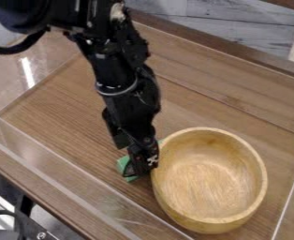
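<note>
The black robot arm comes down from the top left, and its gripper [133,157] is low over the table, open around the upper part of a small green object [127,168]. The green object lies just left of a round wooden bowl [225,183], largely hidden by the gripper. Whether the fingers touch it cannot be told.
The wooden bowl is empty and takes up the lower right of the table. The wooden table top [222,94] is otherwise clear behind and to the left of it. Its edges run along the back and the lower left.
</note>
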